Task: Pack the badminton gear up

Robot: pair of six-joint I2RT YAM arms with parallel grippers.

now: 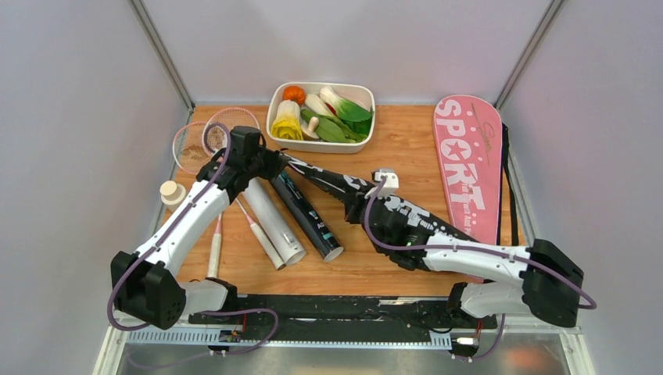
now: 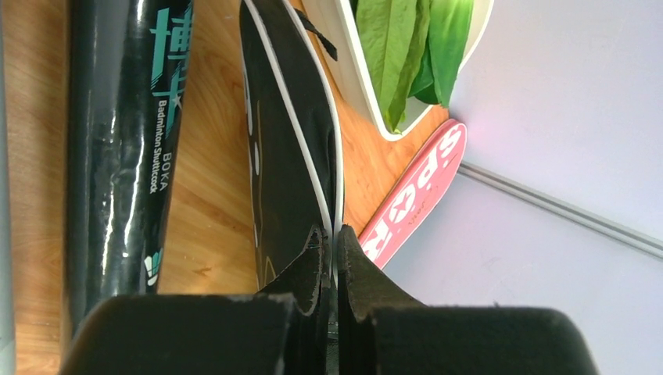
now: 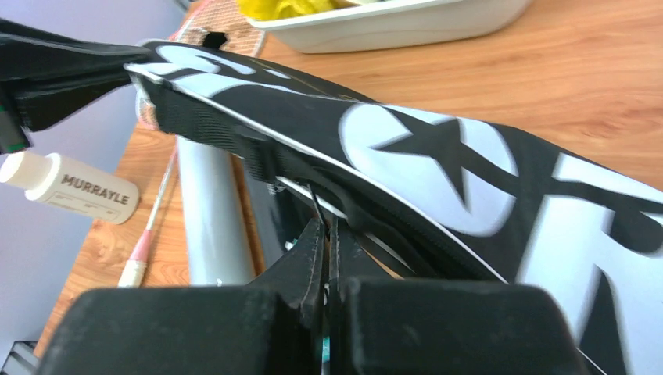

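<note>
A black racket bag (image 1: 320, 173) with white lettering lies diagonally, its far end raised at my left gripper, which is shut on its white-piped edge. My right gripper is shut at the bag's zipper line, on a thin dark strip that looks like the zipper pull. A black shuttlecock tube (image 1: 305, 211) and a silver tube (image 1: 274, 223) lie left of the bag. Two rackets (image 1: 231, 117) lie at the left, grips toward the front, partly under my left arm. A pink SPORT bag (image 1: 467, 156) lies at the right.
A white bin (image 1: 317, 146) of vegetables stands at the back. A white bottle (image 1: 173, 195) is at the left edge. Walls enclose the back and sides. Some bare wood shows behind the black bag and at the front.
</note>
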